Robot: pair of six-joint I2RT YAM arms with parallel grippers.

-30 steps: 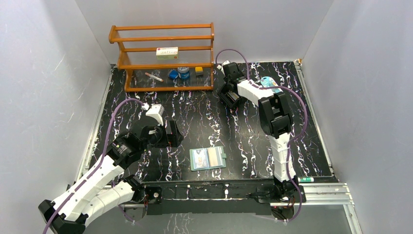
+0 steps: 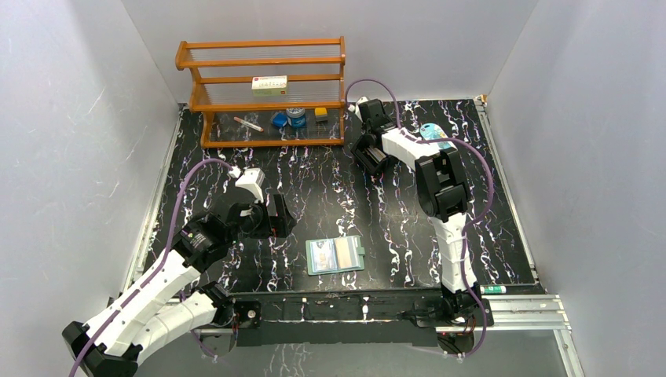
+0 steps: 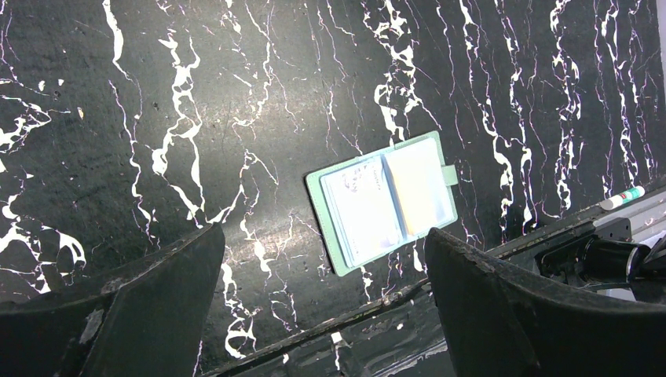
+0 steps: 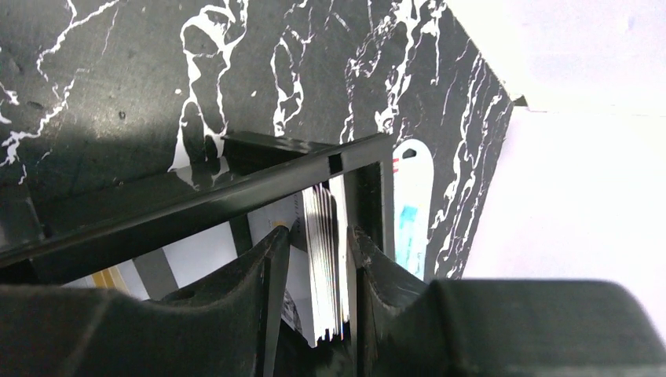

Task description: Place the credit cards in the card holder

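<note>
A green card holder (image 2: 335, 255) lies unfolded on the table near the front edge. The left wrist view shows its clear pockets (image 3: 365, 208) facing up. My left gripper (image 2: 280, 215) hangs to its upper left, open and empty. At the back right stands a black box (image 2: 370, 155), partly covered by my right arm. In the right wrist view several white-edged cards (image 4: 320, 263) stand upright in this box, under its rim. My right gripper is part open around them. A gap shows between the cards and its left finger; the right finger is close beside them.
A wooden rack (image 2: 271, 143) with a small box (image 2: 269, 86) and jars stands at the back left. A blue-and-white package (image 2: 433, 132) lies behind my right arm. The table between rack and holder is clear.
My right gripper has shifted very slightly at the black box. The left arm and the green holder have stayed where they were.
</note>
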